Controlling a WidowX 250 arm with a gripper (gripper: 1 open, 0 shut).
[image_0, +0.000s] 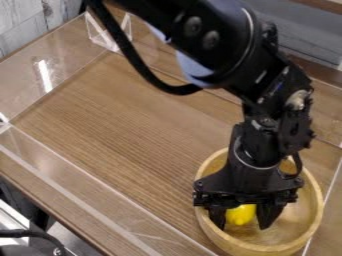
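The black gripper (245, 201) is lowered into a round tan bowl (306, 224) at the lower right. A yellow object (239, 216) lies under and between its fingers, partly hidden by them. I cannot tell whether the fingers grip it.
The wooden counter (120, 130) is clear to the left and center. A wall runs along the back. A dark cable and some dark hardware sit at the lower left edge, beyond the counter.
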